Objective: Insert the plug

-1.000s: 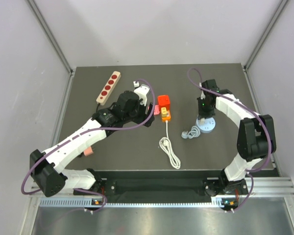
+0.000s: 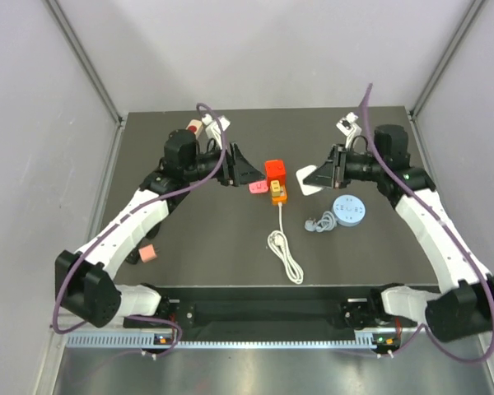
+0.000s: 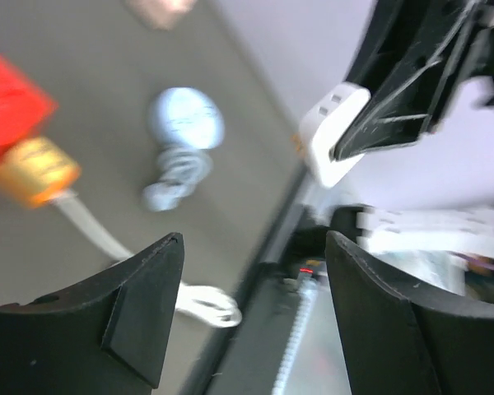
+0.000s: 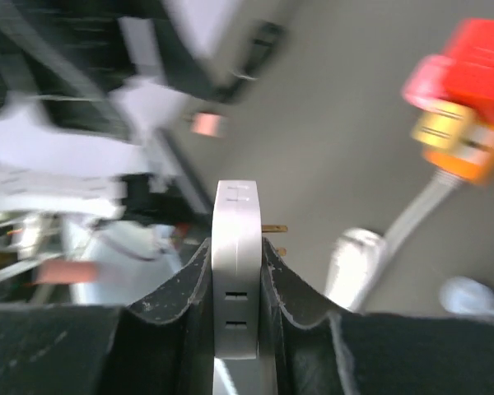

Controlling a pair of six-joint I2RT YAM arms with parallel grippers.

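A white plug with brass pins is in the fingers of my right gripper, raised at the right of centre; it also shows as a white block in the left wrist view and upright in the right wrist view. My left gripper stands open and empty, left of the coloured sockets: an orange-yellow one, a red one and a pink one. A round pale-blue piece lies below my right gripper with a coiled cable.
A white cord runs from the orange piece toward the front edge. A power strip is mostly hidden behind my left arm. A pink block lies at the front left.
My right gripper has risen from the round blue piece and moved left with the white plug. My left arm has moved back and left, turning its gripper.
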